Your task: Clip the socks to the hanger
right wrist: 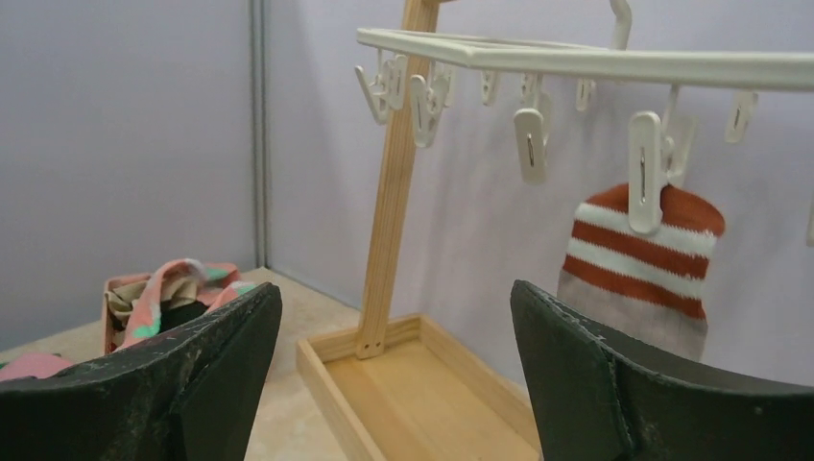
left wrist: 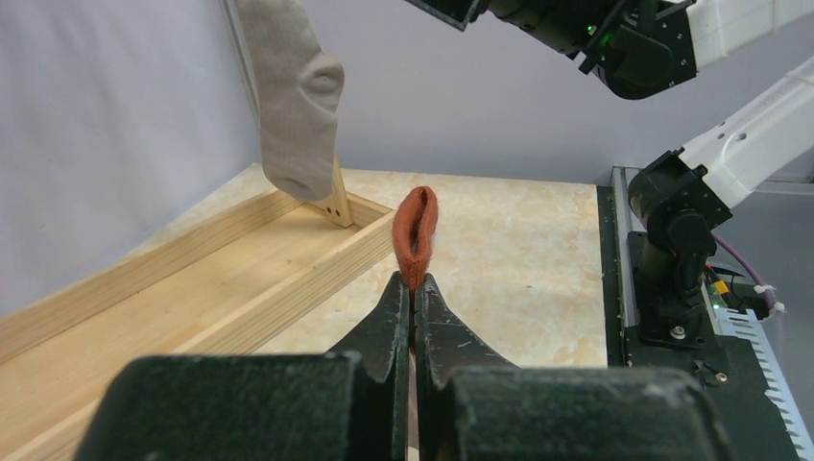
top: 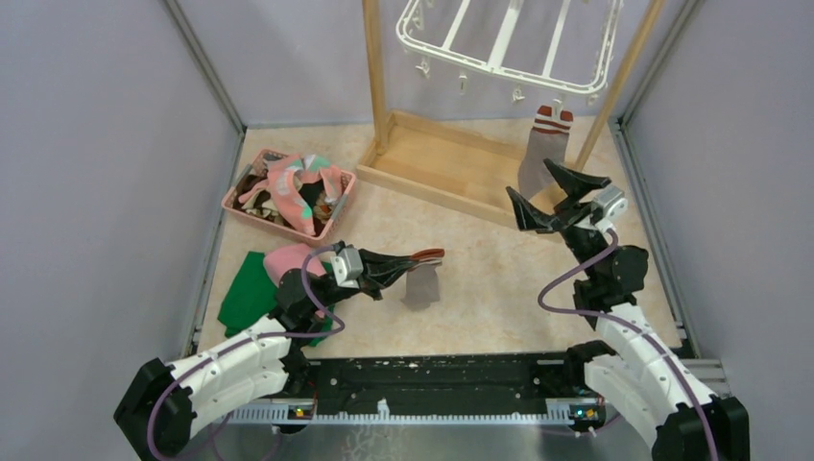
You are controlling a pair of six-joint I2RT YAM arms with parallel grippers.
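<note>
A grey sock with red and white stripes (top: pixel 543 144) hangs from a clip (right wrist: pixel 645 173) on the white hanger (top: pixel 499 67). My left gripper (top: pixel 411 259) is shut on a second grey sock with a red cuff (left wrist: pixel 414 230), which hangs down below the fingertips over the middle of the table. My right gripper (top: pixel 528 187) stands open in front of and below the hanging sock, with nothing between its fingers; in the right wrist view the hanger's other clips show empty above it.
A pink basket of cloth (top: pixel 288 192) stands at the left, with green (top: pixel 245 293) and pink cloths below it. A wooden tray frame (top: pixel 422 192) lies under the hanger. The table's centre right is clear.
</note>
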